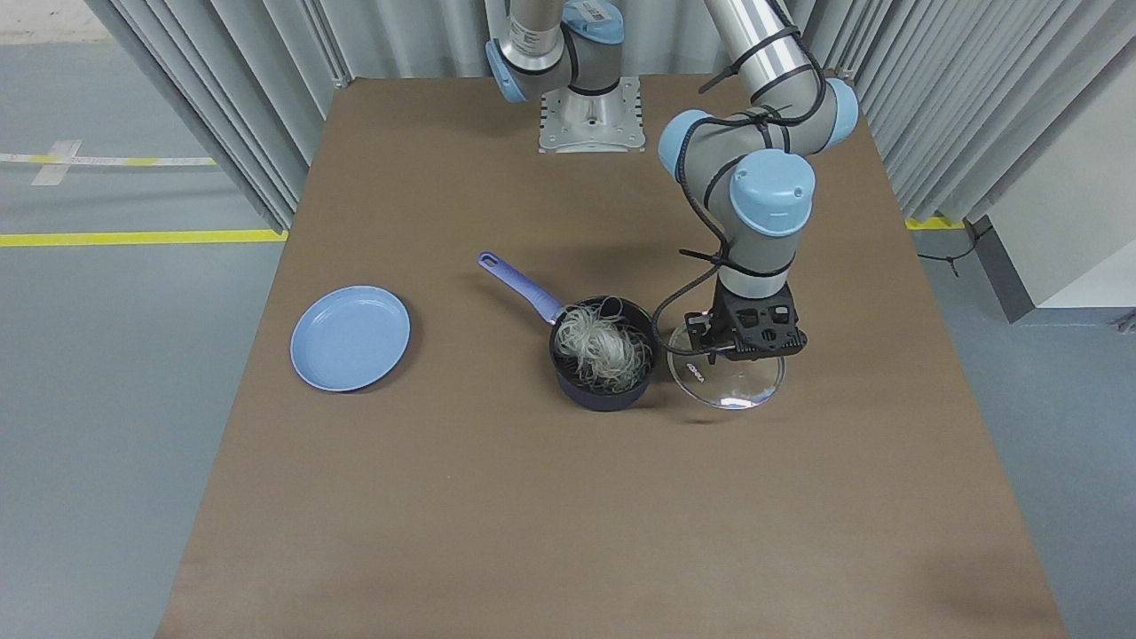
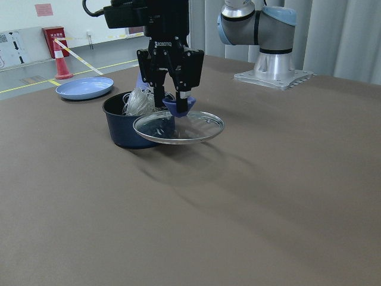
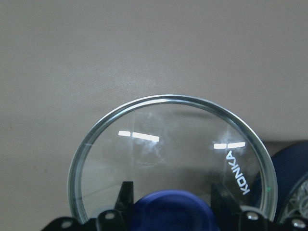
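Observation:
My gripper (image 2: 170, 95) is shut on the blue knob (image 3: 173, 214) of a glass lid (image 3: 171, 139), which hangs above the table beside a dark pot (image 1: 603, 395). In the camera left view the lid (image 2: 202, 127) sits in front of the pot's right side, level with its upper part. The pot has a long purple handle (image 1: 516, 280) and holds pale stringy strands (image 1: 596, 346), like noodles. In the wrist view the pot shows at the lower right, partly behind the lid.
A blue plate (image 1: 351, 339) lies to the left of the pot on the brown table (image 1: 479, 511). My arm's base (image 2: 274, 64) stands at the back. The front and right of the table are clear.

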